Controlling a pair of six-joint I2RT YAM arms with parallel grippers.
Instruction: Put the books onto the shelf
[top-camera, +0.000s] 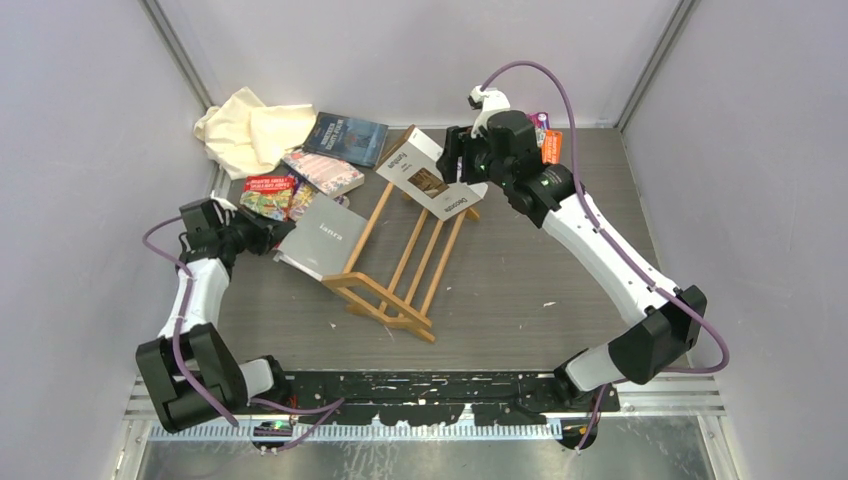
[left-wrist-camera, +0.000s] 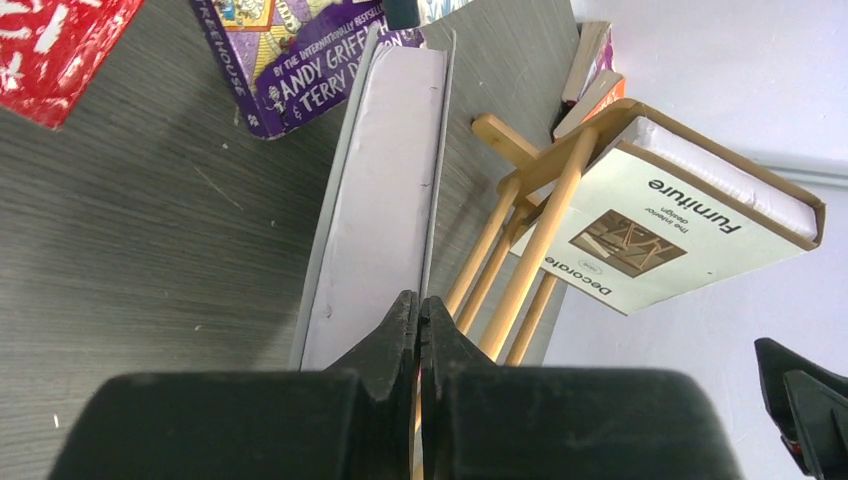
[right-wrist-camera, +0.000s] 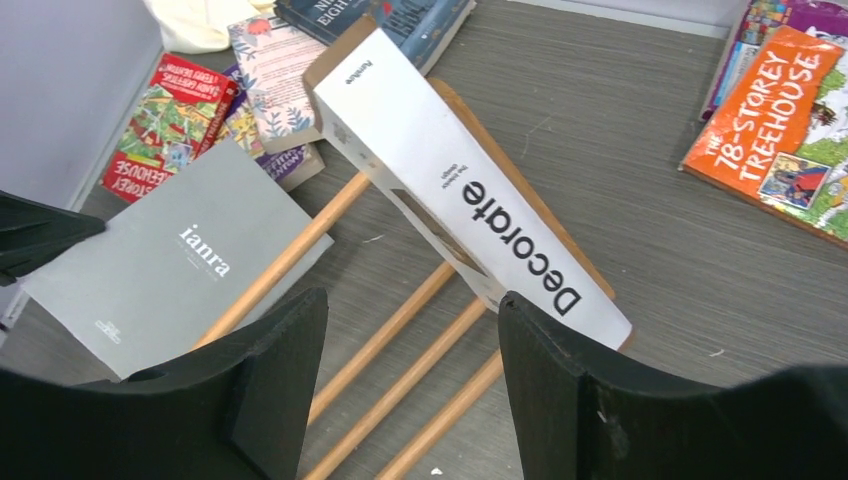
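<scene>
A grey book (top-camera: 320, 240) has its left edge at my left gripper (top-camera: 280, 232); in the left wrist view my left fingertips (left-wrist-camera: 418, 305) are shut at its pale page edge. A white "Decorate" book (top-camera: 430, 170) leans across the far end of the wooden rack (top-camera: 370, 285). My right gripper (top-camera: 458, 155) hangs over that book; in the right wrist view its fingers stand apart with nothing gripped between them, above the rack's bars.
Several books lie at the back left, including a dark blue one (top-camera: 345, 138), beside a cream cloth (top-camera: 255, 130). Orange and purple books (right-wrist-camera: 760, 130) lie at the back right. The right floor area is clear.
</scene>
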